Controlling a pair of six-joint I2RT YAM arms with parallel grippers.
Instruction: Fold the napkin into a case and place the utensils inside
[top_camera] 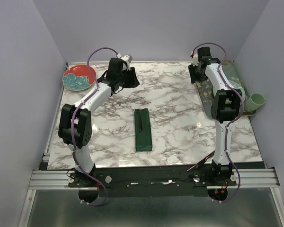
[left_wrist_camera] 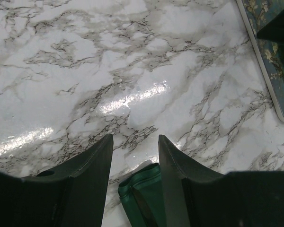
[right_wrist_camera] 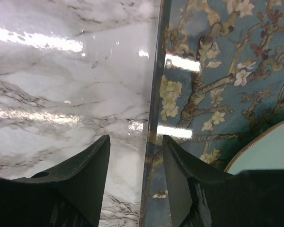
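The green napkin [top_camera: 143, 137] lies on the marble table as a narrow upright strip with a dark lengthwise slit; its top end [left_wrist_camera: 141, 178] shows low in the left wrist view. Beyond it, above the table, my left gripper [top_camera: 132, 85] hangs with its fingers apart and bare marble visible between them. My right gripper, also open and empty, is over the left edge of the patterned tray [right_wrist_camera: 217, 90]. A slim dark utensil [top_camera: 201, 161] lies slanting near the table's front right edge. My right arm covers much of the tray in the top view.
A pale green plate [right_wrist_camera: 265, 151] rests on the tray, with a green cup [top_camera: 255, 101] at its right. A red and teal plate [top_camera: 78, 78] stands at the back left. Open marble lies between the napkin and the tray.
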